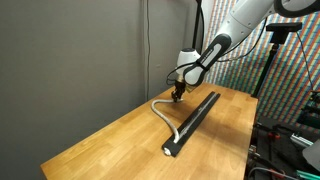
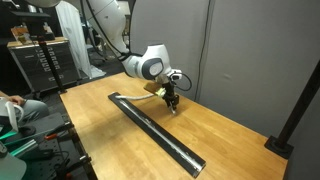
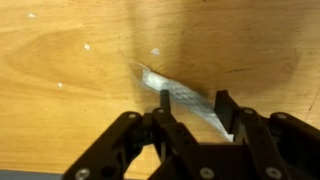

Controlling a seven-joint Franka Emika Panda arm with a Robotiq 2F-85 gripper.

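Note:
A white rope (image 1: 158, 112) curves over the wooden table, one end beside the near end of a long black strip (image 1: 192, 126). Its other end runs under my gripper (image 1: 178, 97) at the far side. In the wrist view the rope's frayed end (image 3: 172, 86) lies diagonally between and below the dark fingers, which stand apart with a gap. My gripper (image 2: 172, 104) is low over the table in the second exterior view, with a short piece of rope under its tips. Whether the fingers touch the rope, I cannot tell.
The black strip (image 2: 157, 131) lies long and flat across the table. Bare wood (image 1: 100, 145) spreads over the left part of the table. A grey panel wall (image 1: 95, 60) stands along the back, close to the gripper's side.

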